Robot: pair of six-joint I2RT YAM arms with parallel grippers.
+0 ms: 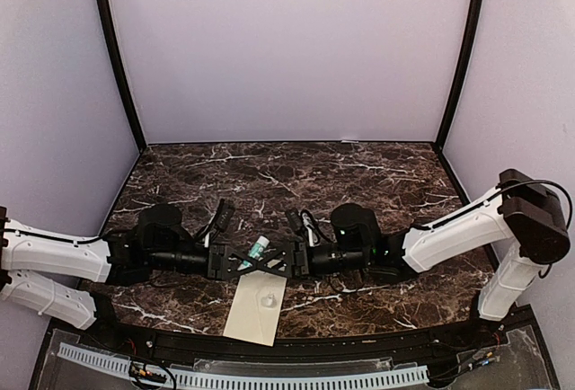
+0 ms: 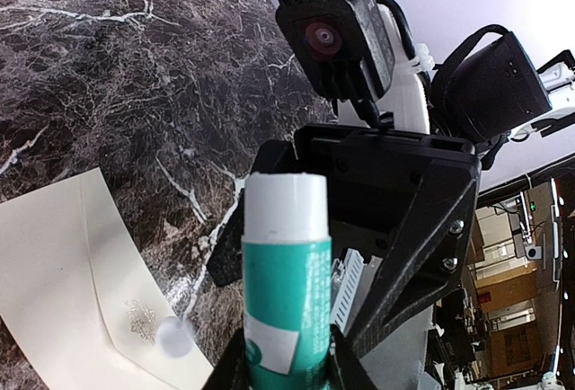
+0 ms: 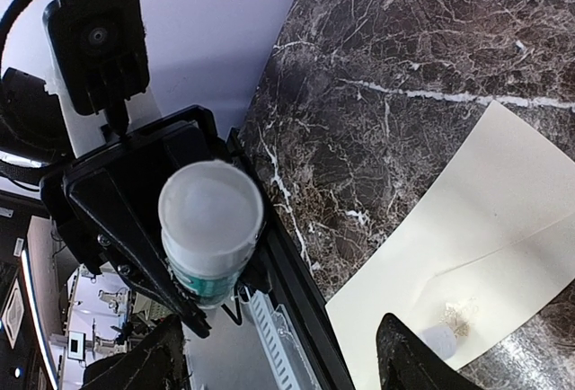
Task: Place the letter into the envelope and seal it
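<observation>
A cream envelope (image 1: pixel 252 314) lies flat near the table's front edge, beneath both grippers; its flap crease shows in both wrist views. A small whitish blob (image 2: pixel 174 336) is over the envelope. My left gripper (image 1: pixel 243 261) is shut on a teal glue stick (image 2: pixel 286 300) with a white top (image 3: pixel 208 228), held upright above the envelope. My right gripper (image 1: pixel 282 262) is open, its fingertips close around or beside the glue stick's upper part; whether they touch it is unclear. No separate letter can be made out.
The dark marble table (image 1: pixel 287 174) is clear behind and beside the arms, bounded by white walls. A black rail with a perforated metal strip (image 1: pixel 243 376) runs along the front edge.
</observation>
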